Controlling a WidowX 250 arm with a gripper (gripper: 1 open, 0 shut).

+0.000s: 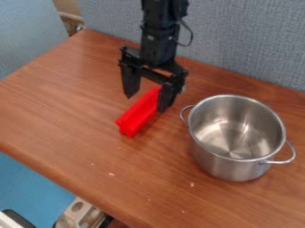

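A red elongated block [138, 114] lies diagonally on the wooden table [71, 98], left of a steel pot [233, 138] with two side handles. Above the block my black gripper [149, 85] is open, its two fingers lowered to either side near the block's upper end. Whether they touch it cannot be told from this view.
The pot takes up the table's right side. The left and front of the table are clear. A grey padded wall runs along the back, and the table's edge borders a blue area at the lower left.
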